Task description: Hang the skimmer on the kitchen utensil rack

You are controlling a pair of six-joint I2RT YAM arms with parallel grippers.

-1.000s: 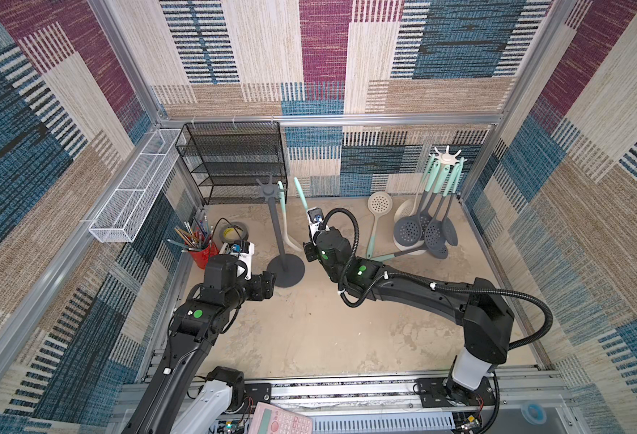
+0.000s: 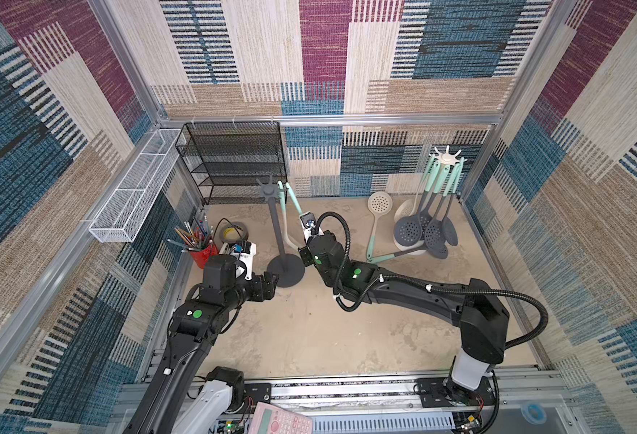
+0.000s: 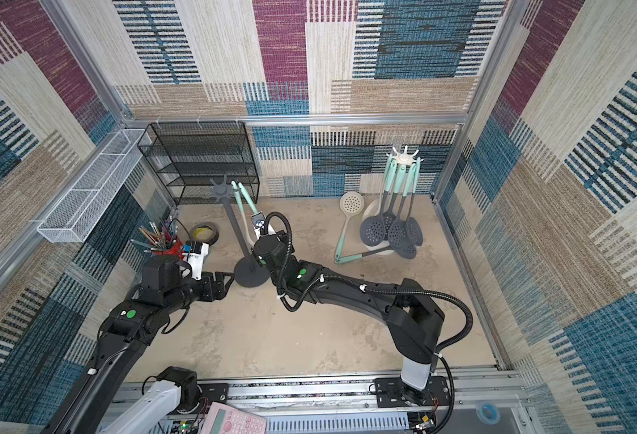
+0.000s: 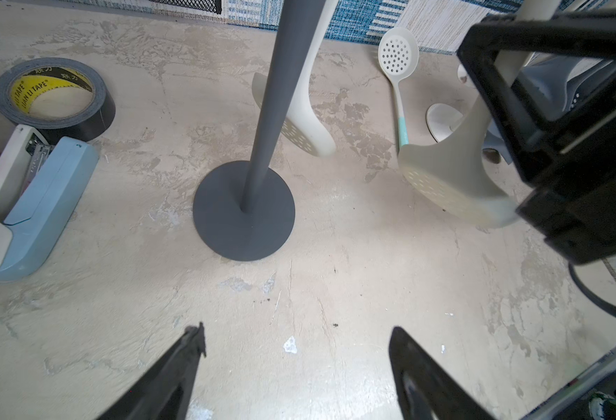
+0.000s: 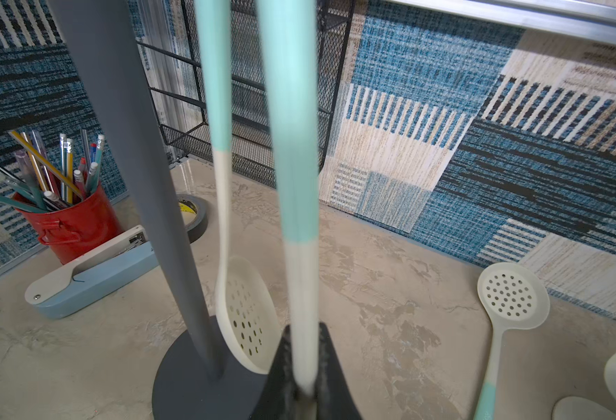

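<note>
The grey utensil rack (image 2: pixel 278 231) stands left of centre, with one mint-and-cream skimmer (image 5: pixel 248 311) hanging beside its post. My right gripper is shut on the upright shaft of a second mint-and-cream utensil, just right of the rack; its cream head (image 4: pixel 454 182) hangs low in the left wrist view, and its handle top is near the rack's hooks (image 2: pixel 267 188). My left gripper stands open at the left front of the rack, nothing between its fingers.
A red pen cup (image 5: pixel 77 231), stapler (image 4: pixel 49 210) and tape roll (image 4: pixel 52 98) lie left. A loose skimmer (image 2: pixel 378 204) lies at back right near a white rack of dark utensils (image 2: pixel 434 231). The front middle table is clear.
My right gripper has moved left with the utensil, whose handle top is now closer to the grey rack's hooks. The left arm is nearly unchanged.
</note>
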